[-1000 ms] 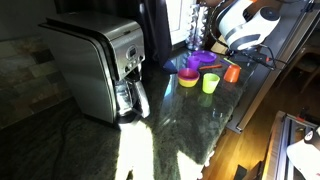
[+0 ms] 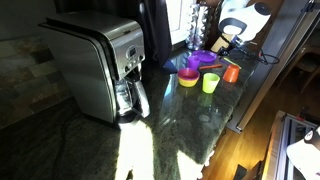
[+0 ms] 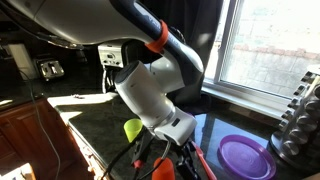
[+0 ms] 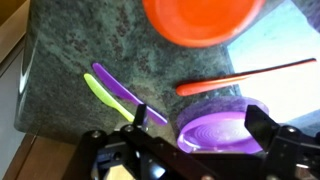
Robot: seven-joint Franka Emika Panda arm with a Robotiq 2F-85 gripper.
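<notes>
My gripper stands open above the counter, its two dark fingers apart with nothing held between them. Below and partly behind the fingers lies a purple plate [image 4: 222, 126]. A red utensil [image 4: 240, 77] rests beside the plate. Farther left are a purple utensil [image 4: 122, 89] and a yellow-green one [image 4: 106, 97], lying close together. An orange-red cup [image 4: 205, 14] is cut off by the top of the wrist view. In the first exterior view this cup [image 2: 231, 74] stands near the counter's right edge, below the white arm.
A green cup [image 2: 210, 83], a yellow-and-red bowl [image 2: 188, 78] and a purple cup [image 2: 193, 62] stand left of the orange-red cup. The coffee maker [image 2: 100, 60] occupies the left. A spice rack [image 2: 197, 24] stands by the window. Bare counter [image 2: 175, 125] lies in front.
The arm has shifted toward the back of the counter, away from above the orange-red cup and closer to the purple plate. The cups and bowl have not moved.
</notes>
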